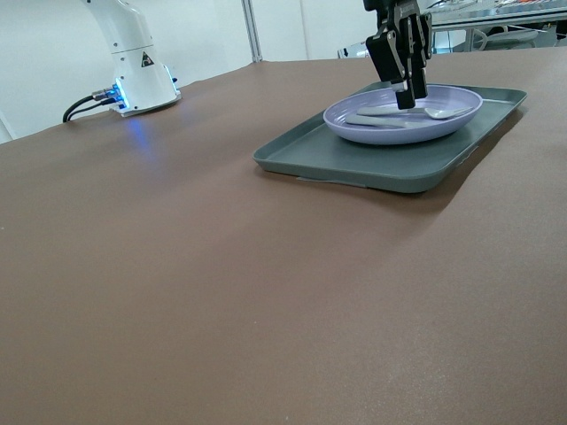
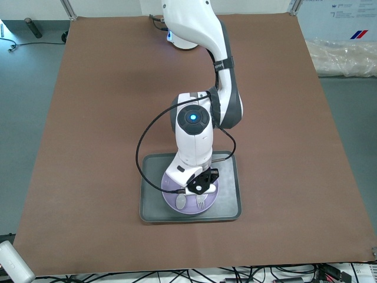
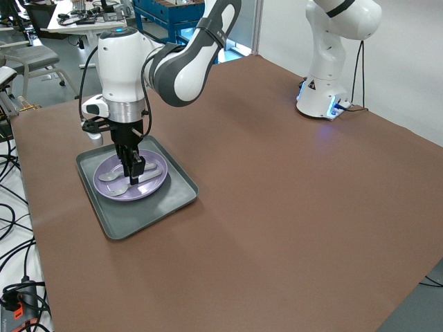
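A grey-green tray holds a lilac plate on which a spoon and a fork lie. My black gripper hangs over the plate, its fingertips low near the cutlery, seen also in the right view. In the left view the arm's white wrist hides most of the gripper. Whether the fingers are open or shut is unclear.
The brown table is clear around the tray. The white arm base with cables stands at the back. Cables and equipment run along the table's outer edge.
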